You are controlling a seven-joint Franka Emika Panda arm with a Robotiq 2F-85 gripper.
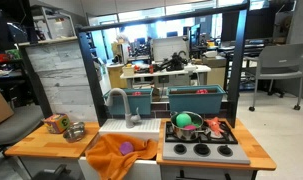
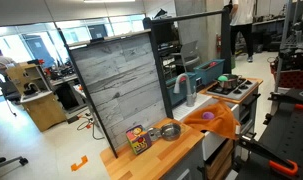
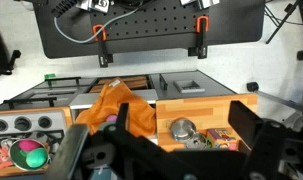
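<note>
My gripper shows at the bottom of the wrist view, its dark fingers wide apart with nothing visible between them. Beyond it lies the counter. An orange cloth (image 1: 112, 157) is draped over the sink area and hangs over the front edge, with a purple item (image 1: 126, 148) on it. On the wooden top stand a metal pot (image 2: 170, 131) and a colourful box (image 2: 139, 139), side by side. A larger pot on the stove (image 1: 202, 150) holds a green round item (image 3: 36, 158). A pinkish-red item (image 1: 214, 125) is beside that pot.
A grey faucet (image 1: 128, 107) rises behind the cloth. Blue-green bins (image 1: 195, 101) stand behind the stove, framed by black posts (image 1: 236, 80). Bare wood (image 2: 161, 158) lies in front of the metal pot. A black table (image 2: 276, 140) stands opposite the counter.
</note>
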